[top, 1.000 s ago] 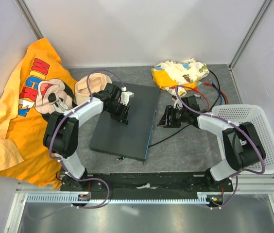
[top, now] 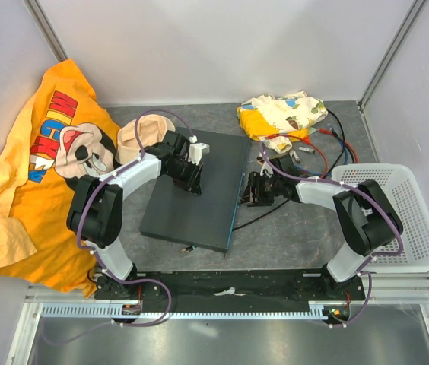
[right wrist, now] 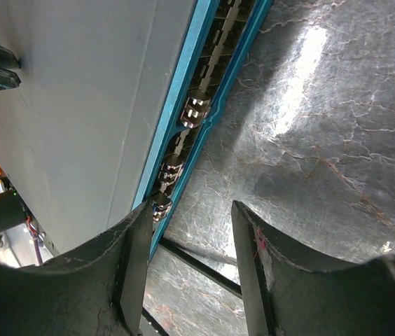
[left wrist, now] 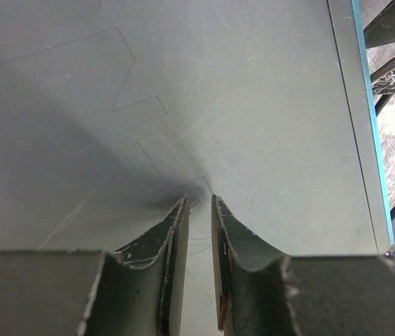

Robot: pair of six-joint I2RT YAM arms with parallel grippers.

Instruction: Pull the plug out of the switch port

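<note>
The dark grey switch lies tilted on the floor between the arms, its blue-edged port side facing right. My left gripper hovers over the switch's top, fingertips close together with a narrow gap and nothing visible between them. My right gripper is at the port edge, fingers apart, empty, left finger near the lowest visible metal port. A black cable runs out beside that edge along the floor; whether it ends in a plug in a port is hidden.
A white perforated basket stands at the right. Orange cloth covers the left; patterned cloth and cables lie at the back. Bare floor shows right of the switch.
My right gripper has moved left and slightly down in the top view, up to the switch's port edge. My left arm is practically still.
</note>
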